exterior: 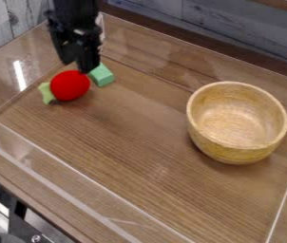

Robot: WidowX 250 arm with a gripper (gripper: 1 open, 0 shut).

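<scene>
My gripper [76,36] hangs at the top left, dark and blurred, above a red round object [70,85] on the wooden table [146,171]. It stands open, apart from the red object. A small pale green piece [48,92] lies at the red object's left, and a green block [99,74] lies just to its right and behind it.
A large light wooden bowl [238,121] sits on the right side of the table. A raised edge [235,28] runs along the back. The front and middle of the table are clear.
</scene>
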